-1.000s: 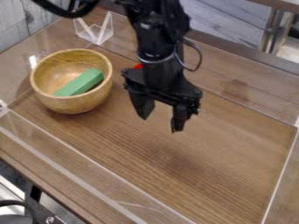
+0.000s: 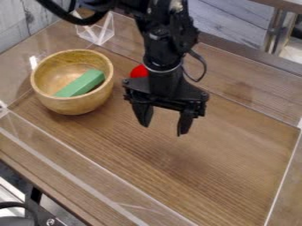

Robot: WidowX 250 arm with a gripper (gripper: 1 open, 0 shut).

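My black gripper hangs low over the middle of the wooden table, its two fingers pointing down and apart, with nothing seen between them. To its left is a yellow bowl holding a green block. A red object lies behind the arm, partly hidden by it.
The wooden table is clear in front and to the right. A clear plastic container stands at the back left. Pale edges border the table at the right, and a black cable shows at the lower left corner.
The gripper has turned slightly and shifted a little forward. The bowl and green block look unmoved.
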